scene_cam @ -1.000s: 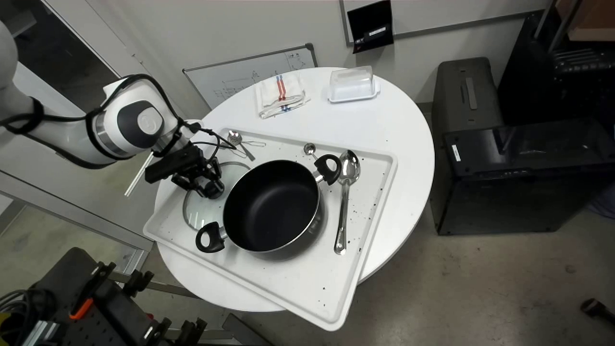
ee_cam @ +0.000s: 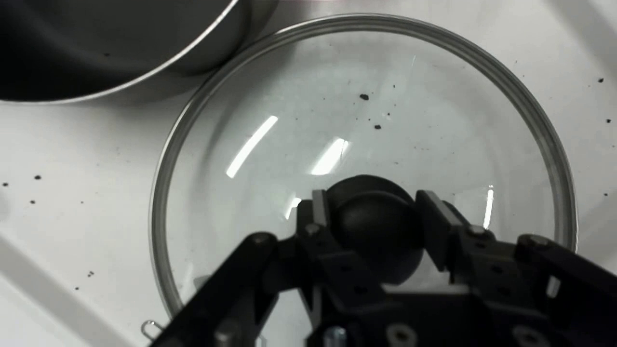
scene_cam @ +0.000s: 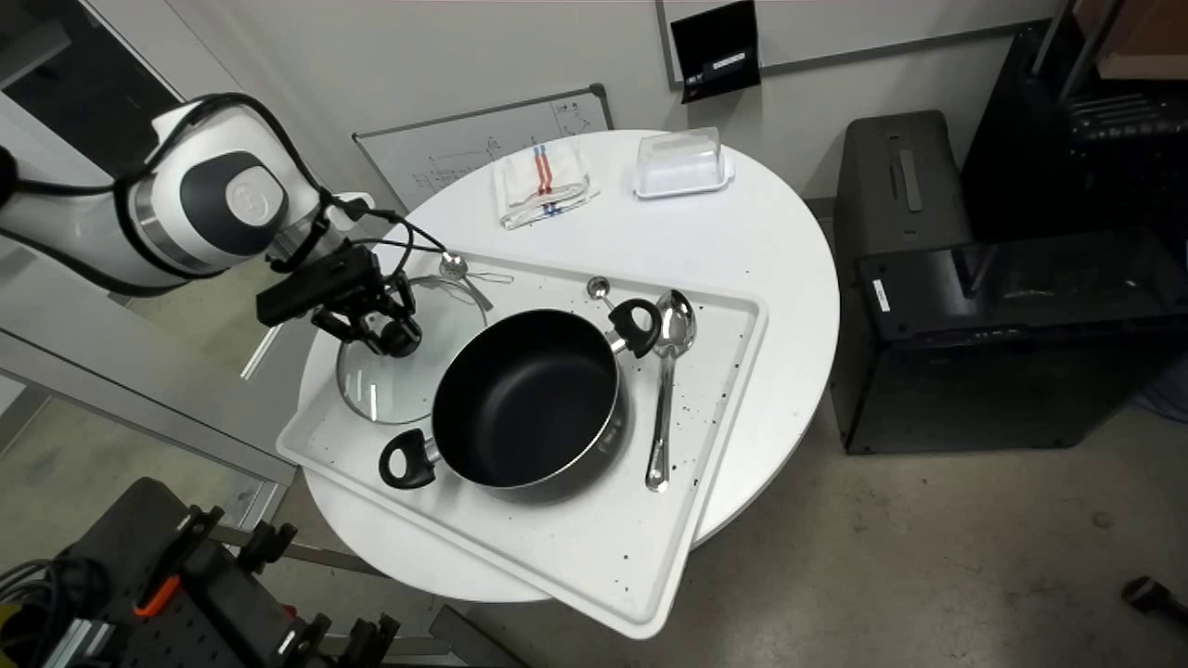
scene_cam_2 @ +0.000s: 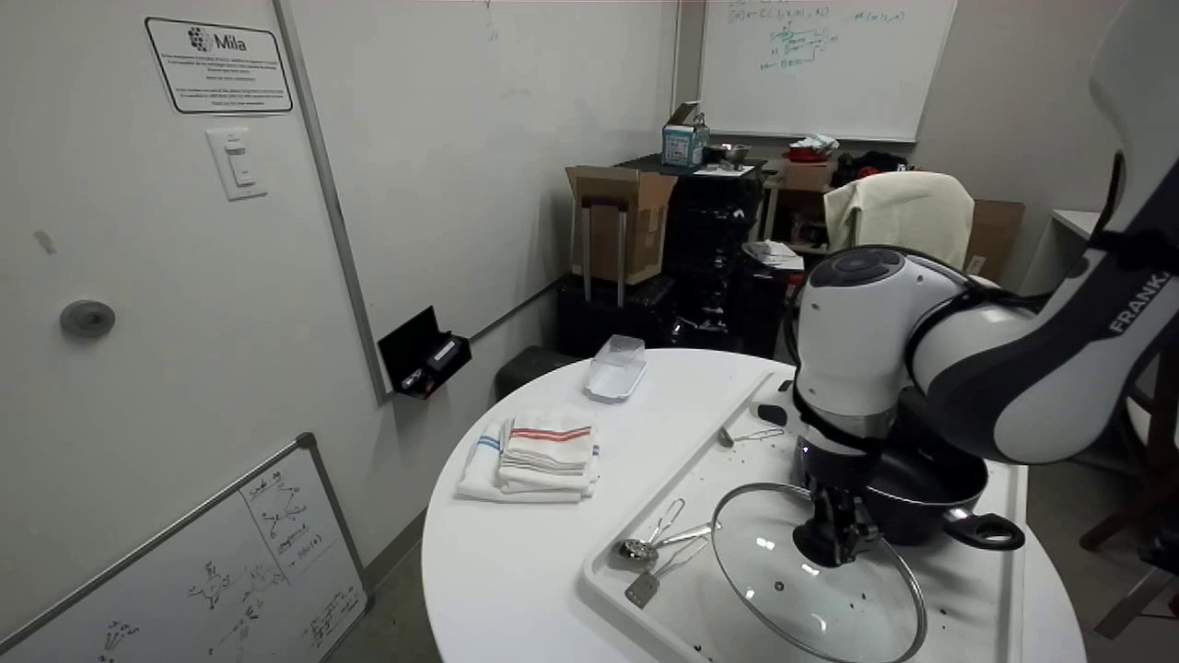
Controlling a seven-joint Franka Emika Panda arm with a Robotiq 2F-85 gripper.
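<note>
Between the fingers of my gripper is the round black knob [ee_cam: 376, 225] of a glass lid, and the fingers are shut on it. The clear lid [ee_cam: 405, 104] with its metal rim spreads below the fingers in the wrist view. It appears raised above the tray, beside the pot. A black pot [scene_cam: 529, 395] with two black handles stands on the tray, its top uncovered. From the second exterior view, the lid [scene_cam_2: 763, 597] hangs on the near side of the pot [scene_cam_2: 934, 486], partly behind my gripper [scene_cam_2: 836, 541].
The white tray [scene_cam: 568, 551] bears a large spoon [scene_cam: 663, 401], a small measuring spoon [scene_cam: 599, 289] and other utensils [scene_cam_2: 663, 552] near the lid. Farther back on the round table lie folded towels [scene_cam: 542, 184] and a clear-covered butter dish [scene_cam: 681, 165]. The tray's front corner is mostly clear.
My arm has risen and shifted left in the first exterior view. The lid has come up with it and shows larger and less hidden by the pot. The pot stays essentially where it was.
</note>
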